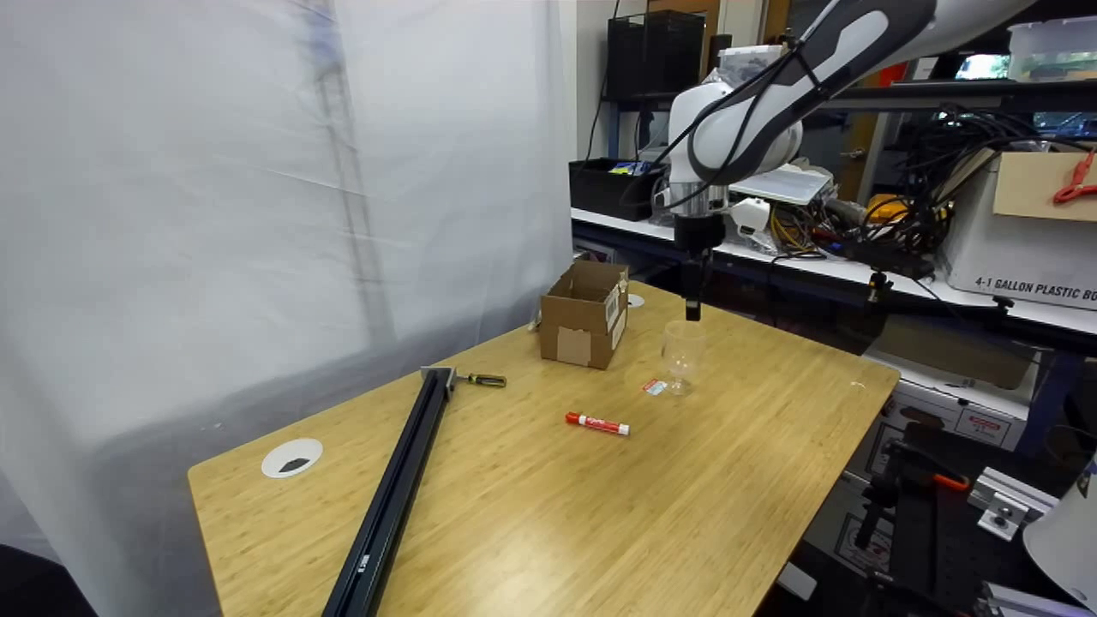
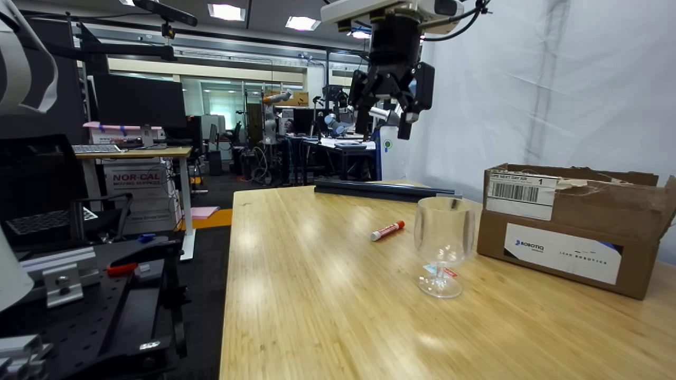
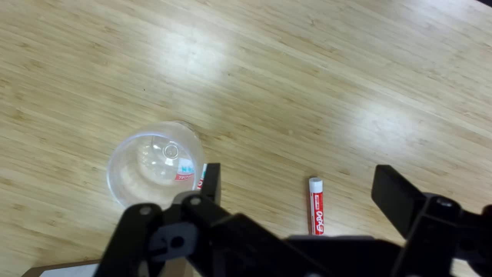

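A clear stemmed glass (image 2: 443, 237) stands upright on the table, a small red-and-white packet (image 1: 655, 387) beside its foot. The red marker with a white end (image 1: 597, 423) lies flat on the wood, apart from the glass. My gripper (image 2: 384, 130) hangs above the tabletop, open, its fingers apart and holding nothing. In the wrist view the marker (image 3: 316, 206) shows between the two spread fingers, well below them, its lower part hidden by the gripper body. The glass (image 3: 155, 166) is left of the left finger in that view.
An open cardboard box (image 1: 584, 314) stands at the back near the curtain. A long black rail (image 1: 396, 483) and a screwdriver (image 1: 483, 380) lie farther left. The front and right of the table (image 1: 658, 514) are clear.
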